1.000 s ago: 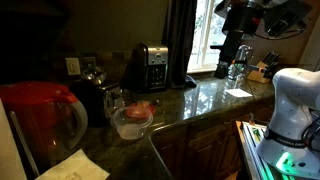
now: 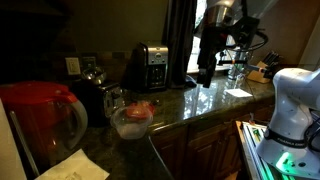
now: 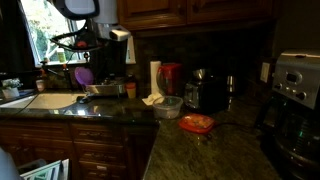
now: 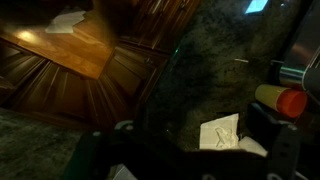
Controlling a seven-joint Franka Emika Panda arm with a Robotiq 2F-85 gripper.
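Observation:
In exterior view 1 my gripper [image 2: 205, 76] hangs high at the right, above the counter edge and well clear of everything on it. Its fingers look spread in the dim wrist view, where nothing shows in the gap of the gripper. A clear bowl [image 2: 132, 123] rests on the dark counter, with a red dish [image 2: 141, 108] close behind it. From the other side, the clear container [image 3: 168, 107] stands beside the red dish [image 3: 196, 123]. A white cloth [image 2: 75, 168] lies near the front left.
A red-sided appliance [image 2: 45, 115] stands at the left, and a silver coffee maker [image 2: 151, 68] against the wall. The black toaster [image 3: 207, 90] is behind the red dish. Wooden drawers [image 3: 100, 150] drop below the counter edge. Open counter [image 3: 215, 155] lies in front of the dish.
The arm has swung or drawn back so that my gripper now shows lower and smaller in exterior view 1. The bowl, red dish and cloth have not moved.

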